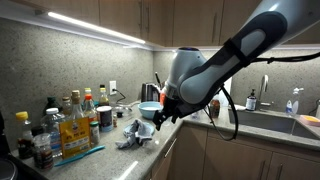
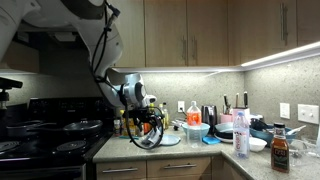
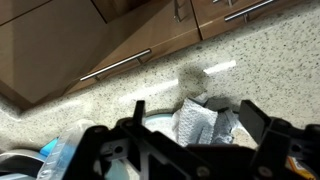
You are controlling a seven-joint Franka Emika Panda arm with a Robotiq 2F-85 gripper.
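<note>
A crumpled grey-white cloth (image 1: 136, 132) lies on the speckled counter near its front edge. In the wrist view the cloth (image 3: 200, 122) shows just past and between the fingers of my gripper, which stands open with nothing gripped. From the side my gripper (image 1: 168, 116) hangs above the counter, to the right of the cloth and higher than it. In the second exterior view the arm's hand (image 2: 135, 92) is over the counter beside the stove, and its fingers are too small there to make out.
Bottles and jars (image 1: 74, 130) crowd the counter along the wall, with a blue utensil (image 1: 82, 156) lying before them. A light-blue bowl (image 1: 150, 109) stands farther back. Below the counter's edge are brown cabinets (image 3: 110, 45). Bare counter (image 3: 240, 68) runs along the front.
</note>
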